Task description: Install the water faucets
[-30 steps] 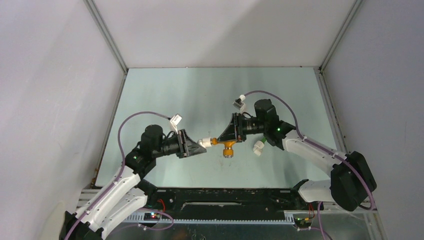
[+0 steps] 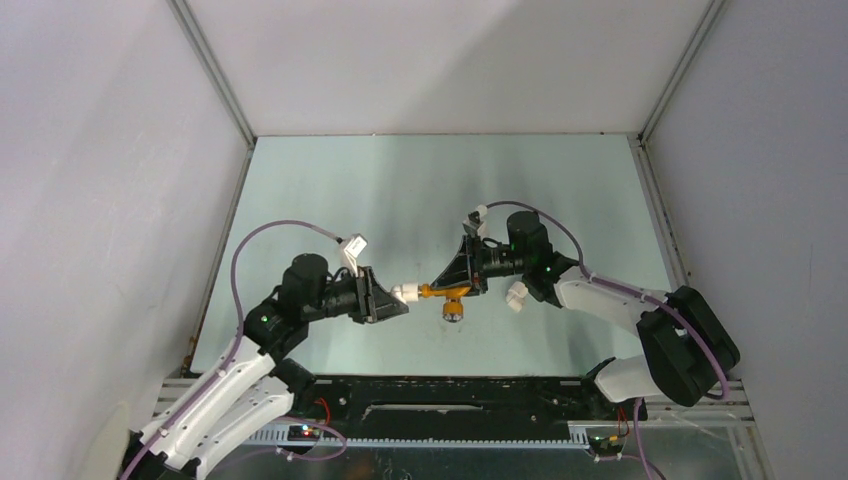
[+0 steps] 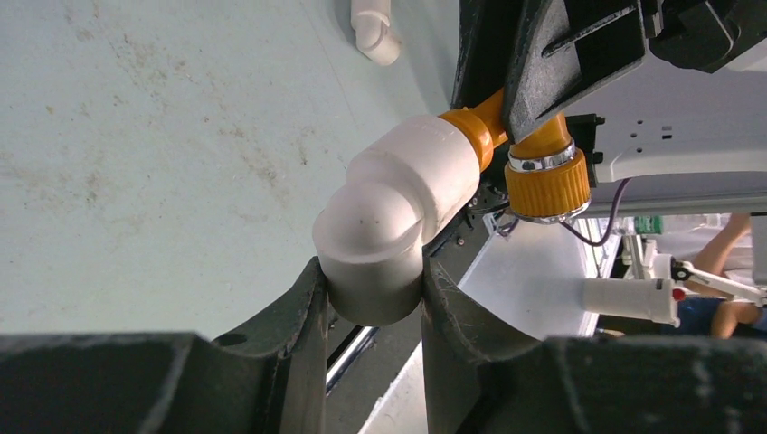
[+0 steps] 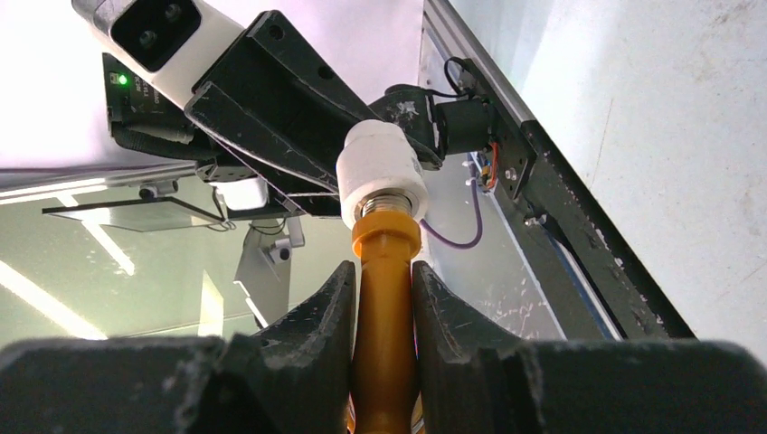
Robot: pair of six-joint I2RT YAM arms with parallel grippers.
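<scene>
Between my grippers a white elbow fitting [image 2: 405, 292] meets an orange faucet [image 2: 453, 308] in mid-air. My left gripper has its fingers on the rounded end of the white elbow. My right gripper is shut on the orange faucet's body; the threaded metal neck [image 4: 383, 206] shows between the orange collar and the white fitting [image 4: 382, 163]. The faucet's knurled orange nut [image 3: 546, 188] hangs downward, as seen in the left wrist view.
Another white fitting [image 2: 517, 295] lies on the pale board [image 2: 330, 170] under the right arm. The back and left of the board are clear. Walls close in both sides.
My right gripper and the faucet have shifted slightly toward the front and left. My left gripper has edged left, the white fitting moving with it.
</scene>
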